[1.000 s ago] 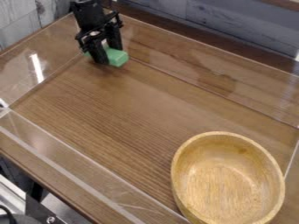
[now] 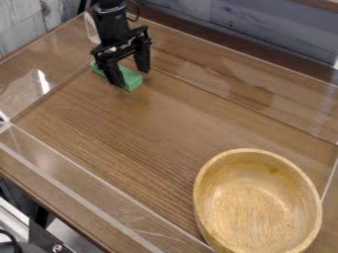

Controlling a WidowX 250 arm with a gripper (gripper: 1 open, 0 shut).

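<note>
A black robot arm reaches in from the top of the view, its gripper [image 2: 122, 61] low over a green object [image 2: 126, 80] on the wooden table at the upper left. The green object is partly hidden by the dark fingers, which stand around its right part.
A large pale yellow bowl [image 2: 258, 202] sits at the lower right. The middle and upper right of the wooden table [image 2: 185, 128] are clear. Dark cables show at the bottom left corner, and a pale edge runs along the upper left.
The gripper has come down and toward the viewer from the back. The green object lies slightly nearer than a second ago and is less covered by the gripper.
</note>
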